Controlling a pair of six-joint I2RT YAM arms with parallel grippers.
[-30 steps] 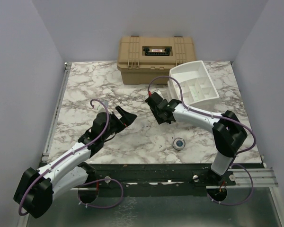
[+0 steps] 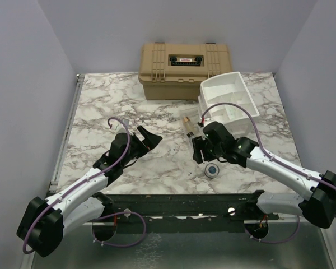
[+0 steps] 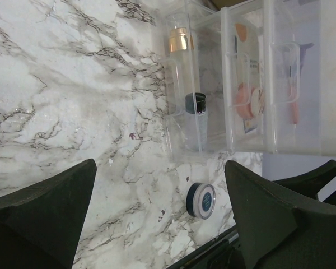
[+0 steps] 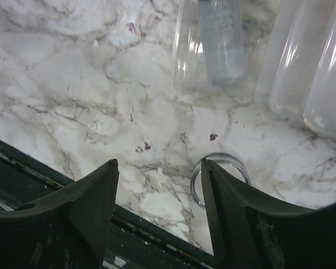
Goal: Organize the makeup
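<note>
A clear drawer organizer (image 3: 294, 67) with a white top (image 2: 224, 92) stands right of centre; its lowest drawer, pulled out, holds a gold-capped bottle (image 3: 182, 45) and a dark-capped tube (image 3: 196, 123). A small round jar (image 2: 211, 170) with a dark lid lies on the table in front of it. My right gripper (image 2: 200, 151) hangs just above and left of the jar, fingers apart, nothing visible between them (image 4: 159, 174). My left gripper (image 2: 148, 140) is open and empty over the left middle of the table.
A tan case (image 2: 185, 84) stands at the back behind the organizer. The marble table (image 2: 101, 98) is clear on the left and in the middle. A dark rail (image 2: 157, 202) runs along the front edge.
My right gripper has moved forward and to the right, from over the drawer to near the round jar, uncovering the drawer in the top view. The left arm is unchanged.
</note>
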